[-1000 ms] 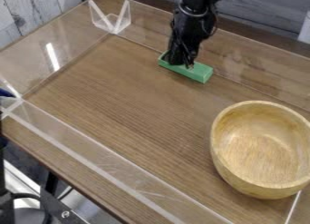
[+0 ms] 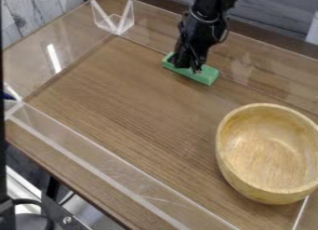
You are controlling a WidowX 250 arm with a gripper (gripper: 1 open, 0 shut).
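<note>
A black robot gripper (image 2: 189, 59) reaches down from the top centre onto a green rectangular block (image 2: 202, 74) lying flat on the wooden table (image 2: 112, 113). The fingertips are at the left part of the block, over its upper surface or just beside it. The dark fingers look close together; whether anything is between them is hidden.
A large wooden bowl (image 2: 267, 150) sits at the right. A small clear plastic piece (image 2: 113, 20) stands near the back left. Clear barriers line the left side. The middle and lower left of the table are free.
The gripper has shifted slightly to the right over the green block. The block looks about where it was.
</note>
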